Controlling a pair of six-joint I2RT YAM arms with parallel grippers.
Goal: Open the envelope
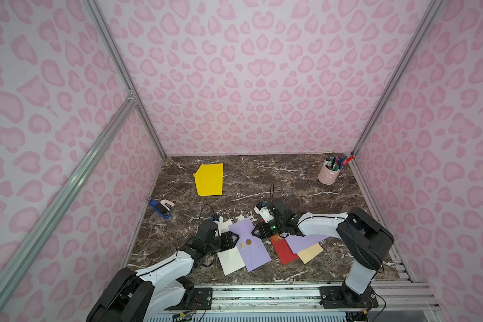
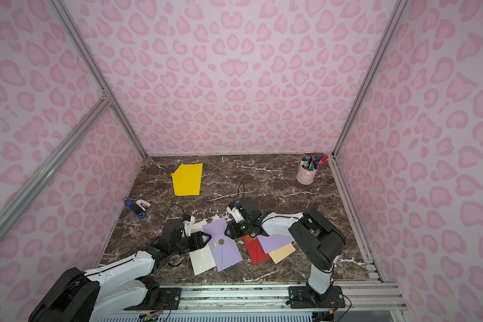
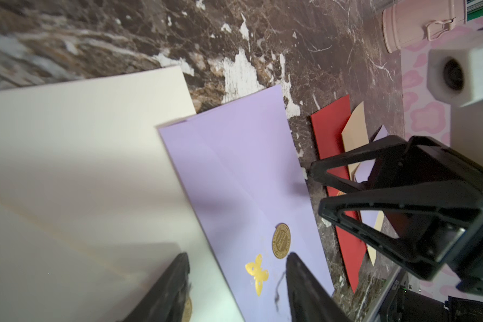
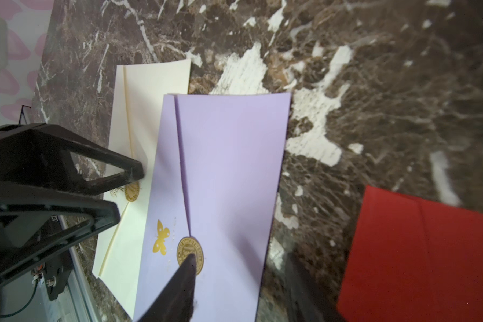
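A lavender envelope [image 1: 249,248] with a gold round seal [image 4: 190,254] and a gold butterfly [image 4: 161,237] lies flat, seal side up, partly over a cream envelope [image 4: 145,91]. Its flap lies down beneath the seal, with a narrow gap along the flap's upper edge. My left gripper hovers at the left side, low over the cream envelope, its fingers apart and nothing visible between them. Over the lavender envelope's right edge stands my right gripper, fingers likewise apart and empty.
A red envelope [image 1: 282,251], another lavender envelope [image 1: 306,244] and a tan one [image 1: 310,252] overlap at the right. Further back are a yellow envelope [image 1: 209,179], a pen cup [image 1: 328,175] and a blue stapler [image 1: 158,208]. The back middle of the table is bare.
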